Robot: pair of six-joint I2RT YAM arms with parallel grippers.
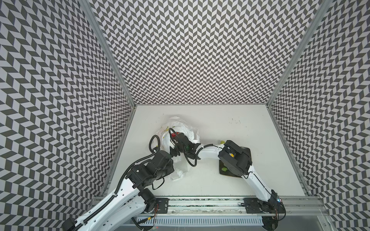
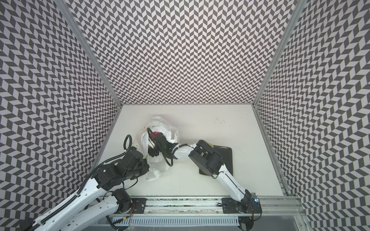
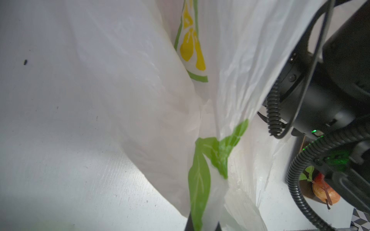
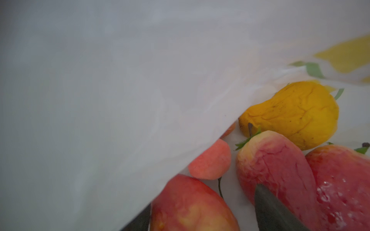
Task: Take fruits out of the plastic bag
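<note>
The white plastic bag (image 1: 175,121) with green and yellow print lies left of centre, crumpled. My left gripper is shut at the bag's printed film (image 3: 200,177), with only thin plastic seen at its fingertips. My right gripper is inside the bag, part open, around or just over a red-yellow fruit (image 4: 192,204); whether it touches it I cannot tell. Beside it are a yellow pear (image 4: 293,111), an elongated red fruit (image 4: 273,161), another red fruit (image 4: 343,184) and a small pink fruit (image 4: 210,161).
A dark tray (image 2: 227,161) with fruit, including an apple (image 3: 323,188) and green leaves, sits to the right, partly under my right arm. The back and left edge of the table are clear.
</note>
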